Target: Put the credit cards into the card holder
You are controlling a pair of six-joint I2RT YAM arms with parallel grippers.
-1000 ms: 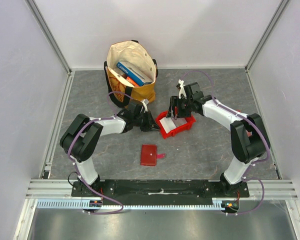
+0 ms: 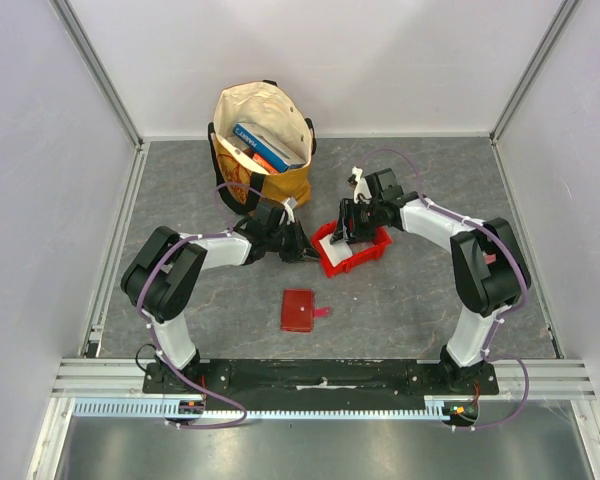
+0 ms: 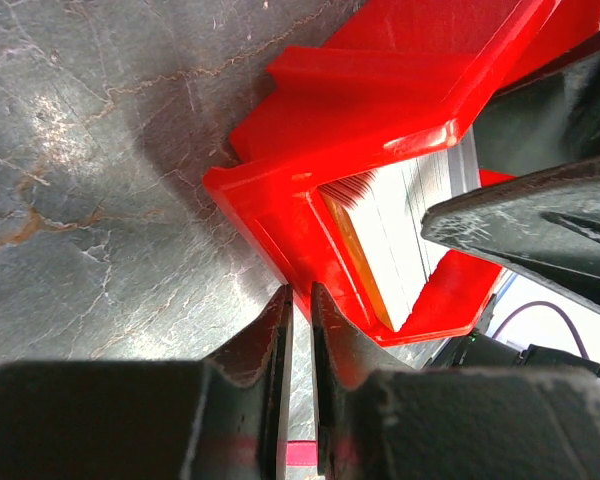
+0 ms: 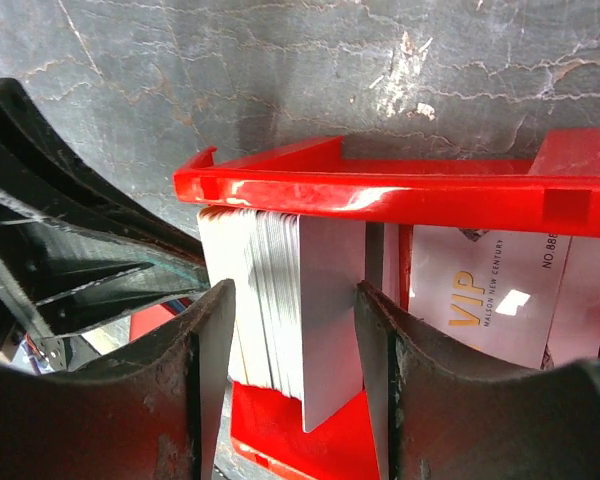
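Observation:
In the top view a red tray [image 2: 365, 262] holds the credit cards. A stack of white cards [image 4: 250, 290] stands on edge in one compartment. At its right side a card [image 4: 332, 300] shows its pale face. Around part of the stack and this card, my right gripper is part open, its fingers apart. My left gripper is shut at the tray's end wall [image 3: 300, 235]; what lies between its tips is hard to see. On the table's front half lies the dark red card holder [image 2: 297, 311], a pink tab [image 2: 322, 312] at its right.
A second compartment of the tray holds a card marked VIP [image 4: 480, 290]. A cream and yellow bag [image 2: 291, 184] with boxes inside stands behind the left arm. Grey table is free around the card holder.
My right gripper and arm have shifted slightly, the arm a little to the left. The left arm, tray and card holder look unmoved.

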